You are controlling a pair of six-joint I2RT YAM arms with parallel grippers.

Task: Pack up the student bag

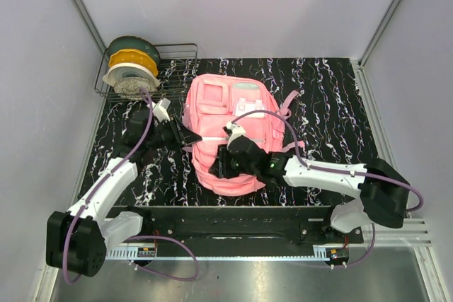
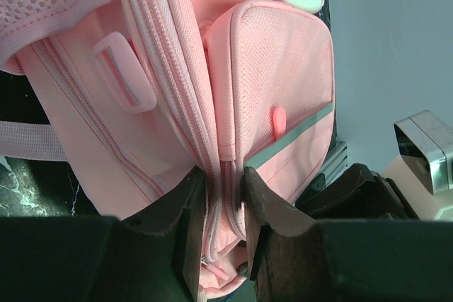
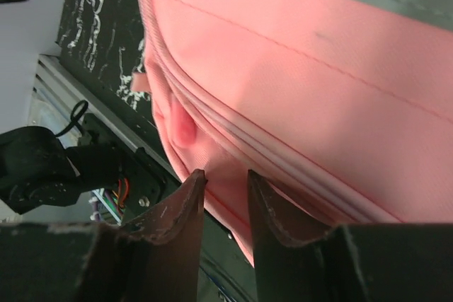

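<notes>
The pink student bag (image 1: 233, 132) lies flat on the dark marbled counter, its straps out to the right. At its left side, my left gripper (image 1: 195, 137) is shut on the bag's edge; in the left wrist view, the piped seam of the bag (image 2: 225, 125) is pinched between the fingers. My right gripper (image 1: 218, 167) hovers over the lower left of the bag. Its fingers (image 3: 185, 206) stand part open, with pink fabric showing behind the gap and nothing seen gripped. A pink zipper pull (image 3: 182, 125) hangs left of those fingers, beside the curved zipper line.
A wire rack (image 1: 177, 68) holding several plates (image 1: 134, 58) stands at the back left. The counter (image 1: 329, 118) is clear on the right. The front counter edge (image 1: 233, 207) runs just below the bag.
</notes>
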